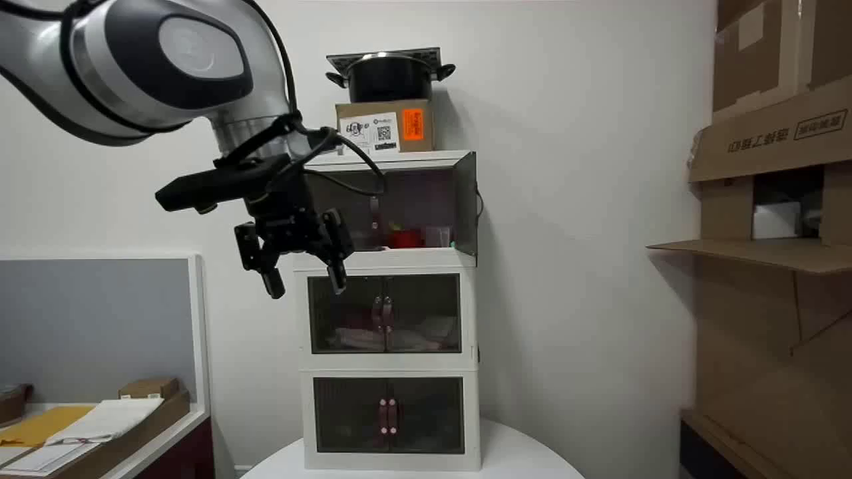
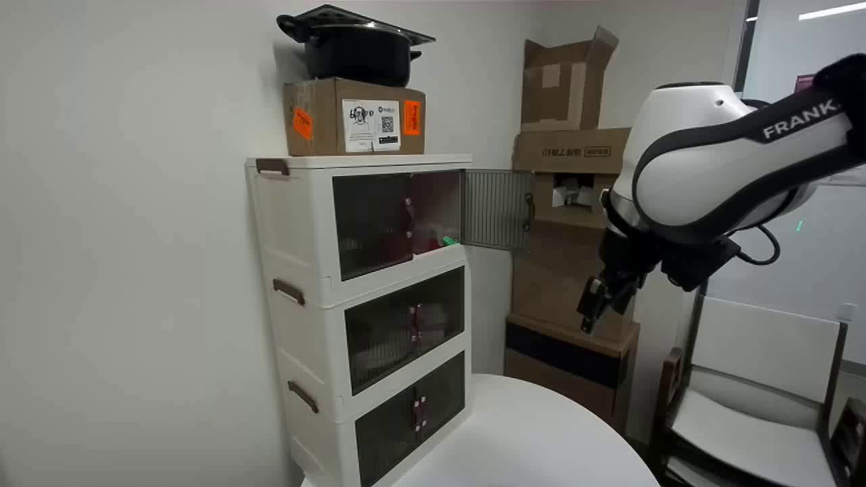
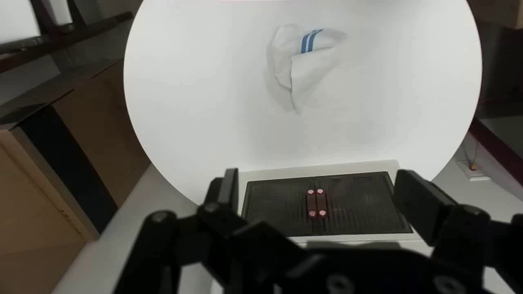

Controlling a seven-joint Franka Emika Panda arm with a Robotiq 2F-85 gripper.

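My gripper is open and empty, raised in front of the cabinet in exterior view 1. In the wrist view its two fingers stand wide apart. A white three-tier cabinet rises from the round table. Its top tier has the right door swung open, with a red item inside; the left door looks shut. Both lower tiers have their dark doors shut. On the white table lies a crumpled white cloth with blue stripes, seen only in the wrist view and well apart from my gripper.
A cardboard box with a black pot on it tops the cabinet. Large cardboard boxes stand to the right in exterior view 1. A chair is beyond the table. The tabletop around the cloth is clear.
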